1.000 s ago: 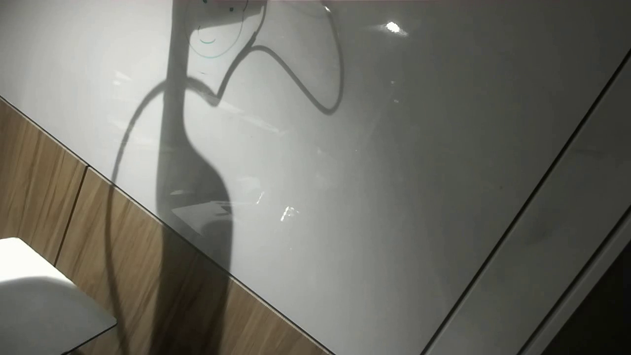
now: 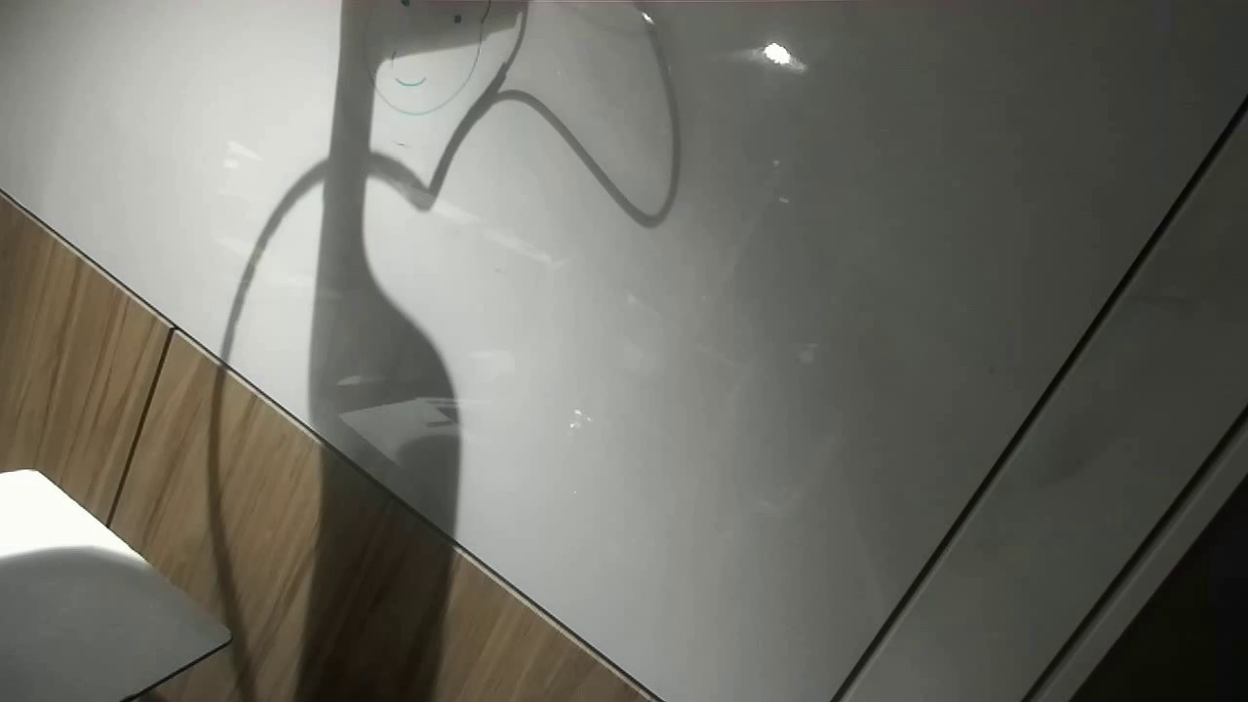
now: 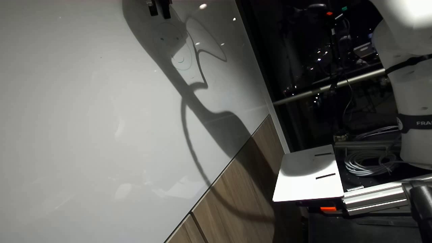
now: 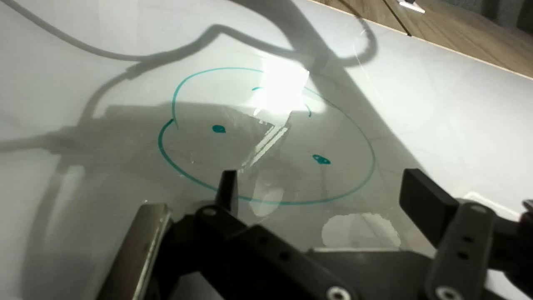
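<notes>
A smiling face drawn in green marker [image 4: 372, 160] lies on the glossy white board [image 4: 464, 120], with one eye dot [image 4: 218, 129] and another eye dot [image 4: 321, 159] inside its oval. In the wrist view, glare covers part of its mouth. My gripper is open, its fingers wide apart and nothing between them. In exterior view 2, the gripper [image 3: 158, 10] shows at the top edge, near the face drawing [image 3: 181, 60]. Exterior view 1 has the drawing [image 2: 409, 83] cut off at the top, with no gripper in it.
Wood panels [image 2: 234, 468] adjoin the board's edge. A white plate [image 3: 307, 182] stands beside the robot's base [image 3: 419, 97], near coiled cables [image 3: 366, 164]. Shadows of the arm and a cable [image 3: 210, 121] cross the board. Its surface is otherwise clear of objects.
In exterior view 1, small bright reflections on the board have shifted and faded. The arm's shadow and the drawing stay in the same place.
</notes>
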